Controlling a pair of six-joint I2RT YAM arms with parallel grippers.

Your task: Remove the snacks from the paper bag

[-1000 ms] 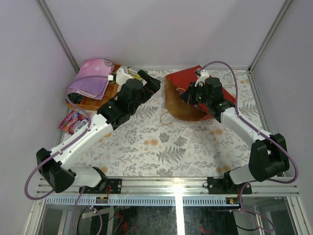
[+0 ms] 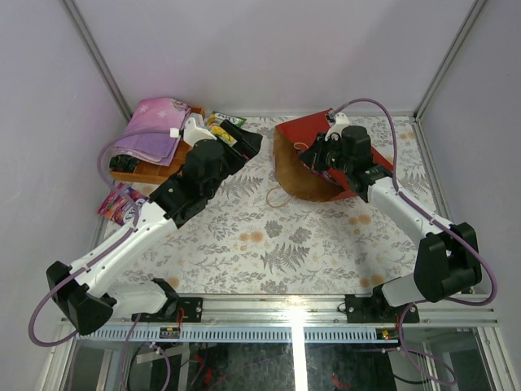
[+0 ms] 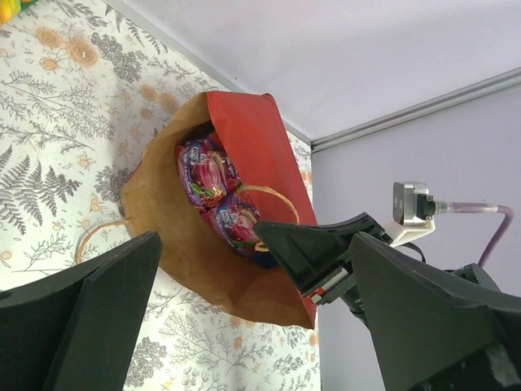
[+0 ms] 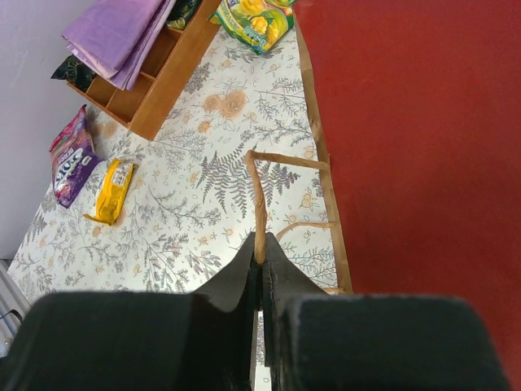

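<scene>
The red-and-brown paper bag point(image 2: 297, 175) lies on its side at the right of the table, mouth open. In the left wrist view purple snack packets point(image 3: 207, 175) show inside it. My right gripper is shut at the bag, with a twisted paper handle point(image 4: 260, 204) rising at its fingertips. My left gripper point(image 2: 244, 138) stands open left of the bag, above the table, with nothing between its fingers.
A wooden organizer point(image 4: 146, 102) with folded purple cloths point(image 2: 146, 138) stands at the back left. A green-yellow packet point(image 4: 252, 20), a purple packet point(image 4: 73, 159) and a small yellow packet point(image 4: 111, 191) lie around it. The table's middle is clear.
My left gripper has moved a little to the left. The right gripper and bag look nearly unchanged.
</scene>
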